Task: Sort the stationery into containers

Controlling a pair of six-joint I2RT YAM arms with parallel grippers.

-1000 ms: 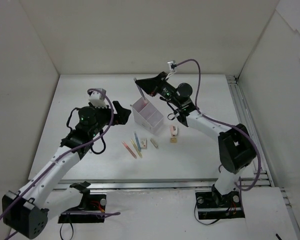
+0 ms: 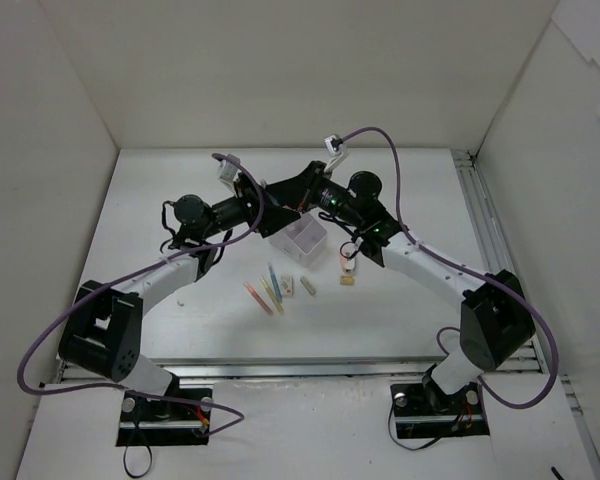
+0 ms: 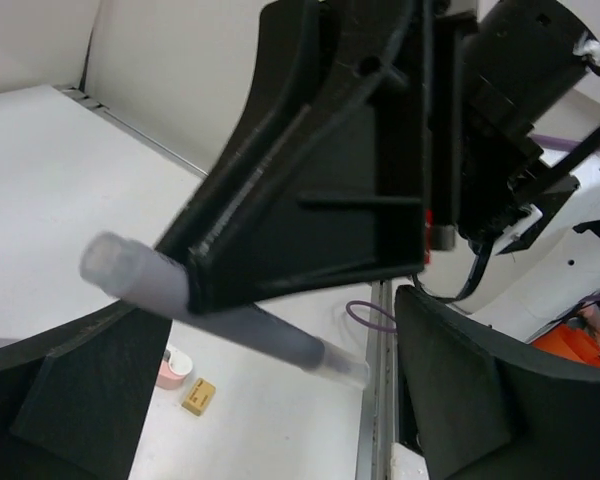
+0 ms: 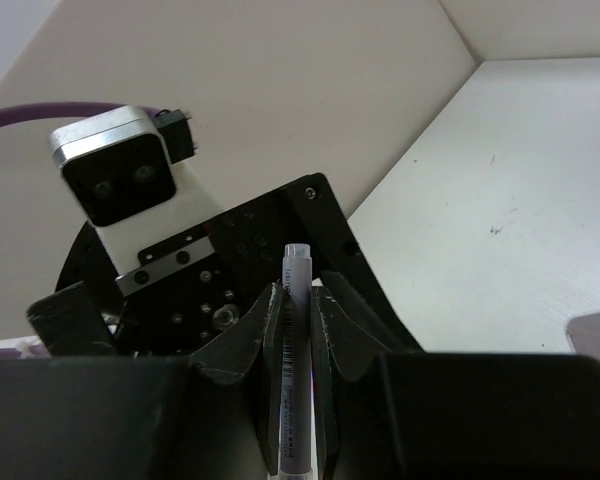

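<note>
A grey-white marker with pale ends is pinched in my right gripper, which is shut on it. In the left wrist view the marker lies slanted across the gap of my left gripper. The left fingers are part open, one finger on each side, and no grip on the marker shows. From above, both grippers meet over the back of the white divided container, hiding part of it. Red, yellow and blue pens lie in front of the container.
A pale small block and a greyish stub lie near the pens. Right of the container are a pink-and-white item and a yellowish block. The table's left side is mostly clear. The two grippers are very close together.
My left gripper has moved right and back, from beside the container up to the right gripper.
</note>
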